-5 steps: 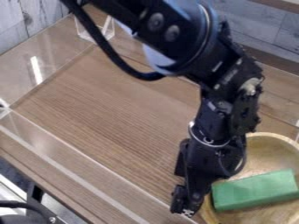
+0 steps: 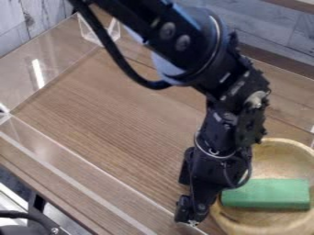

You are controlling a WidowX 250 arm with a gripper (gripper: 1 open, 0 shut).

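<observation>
My gripper (image 2: 203,193) points down at the left rim of a round wooden bowl (image 2: 282,156) at the lower right. It is open, its dark fingers low beside the bowl, partly hiding each other. A green rectangular block (image 2: 267,193) lies inside the bowl, its left end close to the gripper and partly behind it.
The wooden table (image 2: 117,119) is mostly clear to the left and behind. A clear container (image 2: 98,29) stands at the back left. A black cable (image 2: 18,216) shows at the lower left corner, off the table's edge.
The green block has shifted slightly up in the view and now lies more level. The gripper has moved slightly, staying at the bowl's left side.
</observation>
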